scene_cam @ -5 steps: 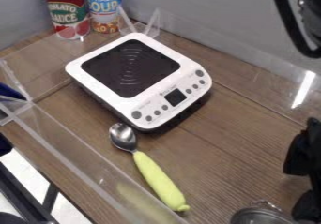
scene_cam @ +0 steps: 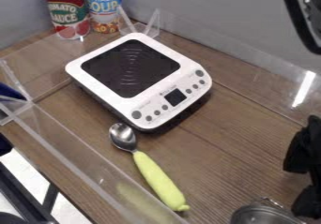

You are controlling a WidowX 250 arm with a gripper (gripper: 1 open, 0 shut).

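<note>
My gripper (scene_cam: 301, 167) is a dark shape at the right edge, partly out of frame, above the wooden counter (scene_cam: 232, 143); its fingers are too dark and cut off to tell their state. A white portable cooktop (scene_cam: 138, 78) with a black square top sits at the back. A spoon (scene_cam: 158, 179) with a pale yellow-green handle lies in front of it, bowl toward the cooktop. A metal object (scene_cam: 264, 214), partly cut off, stands at the bottom near my gripper.
A tomato sauce can (scene_cam: 68, 10) and an alphabet soup can (scene_cam: 103, 7) stand in the back left corner. Clear plastic walls edge the counter. The counter right of the spoon is mostly clear.
My gripper has shifted slightly at the right edge, and so has the metal object at the bottom; the other objects on the counter have not moved.
</note>
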